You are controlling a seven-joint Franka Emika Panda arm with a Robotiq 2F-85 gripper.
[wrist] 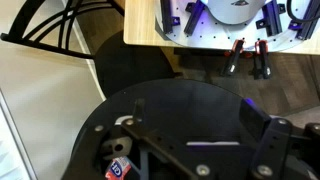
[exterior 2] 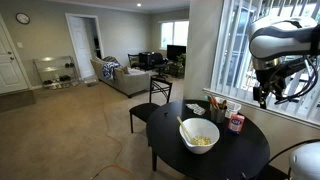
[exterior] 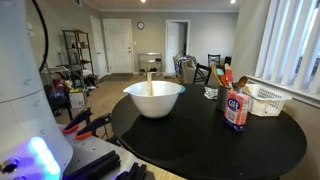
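Observation:
In the second exterior view my gripper (exterior 2: 277, 99) hangs high at the right, in front of the window blinds and well above the table. It stands open with nothing between its fingers, its black fingers also showing at the bottom of the wrist view. On the round black table (exterior: 165, 145) sits a white bowl (exterior: 154, 98) with a wooden spoon leaning in it. Pale yellowish contents (exterior 2: 201, 141) show inside the bowl. Right of the bowl stands a red, white and blue package (exterior: 236, 110); part of it (wrist: 118, 168) appears at the wrist view's lower left.
Behind the package are a dark utensil holder (exterior: 222, 96) with several utensils and a white basket (exterior: 264, 100). A black chair (exterior 2: 152, 101) stands beyond the table. The table's near middle is bare. Red-tipped clamps (wrist: 263, 58) are on the robot's stand.

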